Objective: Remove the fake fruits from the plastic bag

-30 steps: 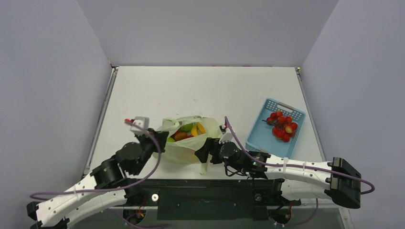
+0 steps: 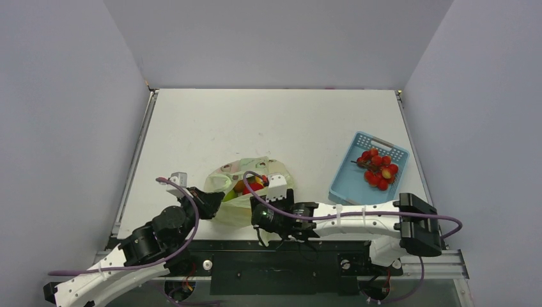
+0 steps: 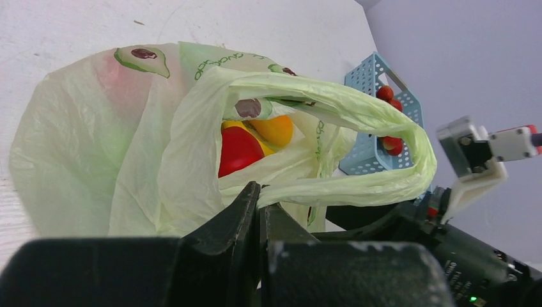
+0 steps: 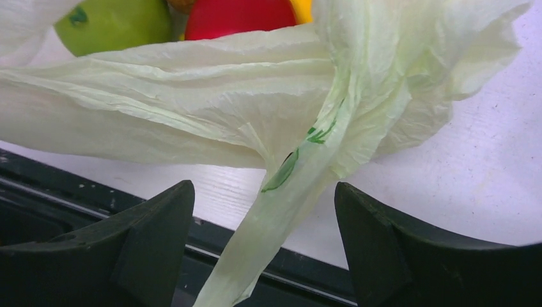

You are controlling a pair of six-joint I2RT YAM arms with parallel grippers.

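A pale green plastic bag (image 2: pixel 236 213) with avocado prints sits at the front of the table, its mouth spread. Inside it show a red fruit (image 3: pixel 238 151), an orange fruit (image 3: pixel 275 131) and a green fruit (image 4: pixel 115 27). My left gripper is shut on the bag's rim, one handle loop stretching rightward from the fingertips. At the bag's right side, my right gripper stands open. A twisted strip of the bag runs between its fingers without being clamped. The top view hides part of the bag under the right arm.
A blue basket (image 2: pixel 342 187) with several tomatoes (image 2: pixel 381 171) stands at the right of the table. The back and left of the white table (image 2: pixel 268 121) are clear. A dark front rail (image 4: pixel 319 275) runs along the table's near edge.
My right gripper has moved left over the bag's right side, covering more of it in the top view. The left gripper shifted left slightly, pinching the rim.
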